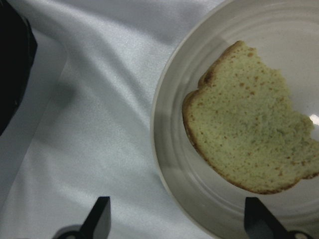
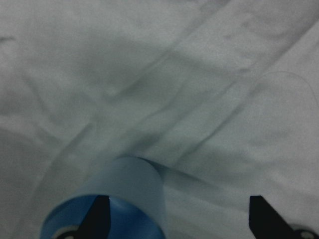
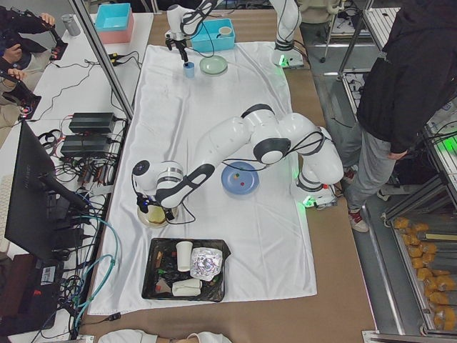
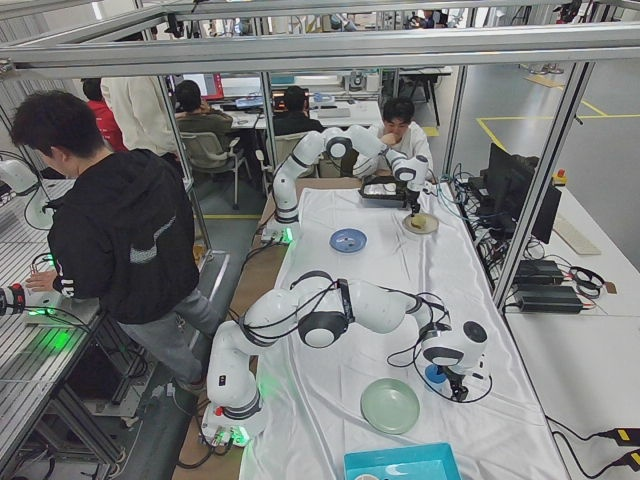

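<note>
A bitten slice of bread [image 1: 249, 119] lies on a cream plate [image 1: 169, 149], seen close in the left wrist view. My left gripper hangs over the plate's rim, open, with nothing between its fingers. At the far end of the cloth, my right gripper is open just above a light blue cup [image 2: 129, 179], which sits low left in the right wrist view, partly behind one finger.
A blue plate [image 3: 240, 183], a green plate [image 4: 390, 407] and a cyan bin [image 4: 400, 460] share the cloth, as does a black tray [image 3: 164, 289] with cups and a foil packet. The blue plate sits near the cloth's middle.
</note>
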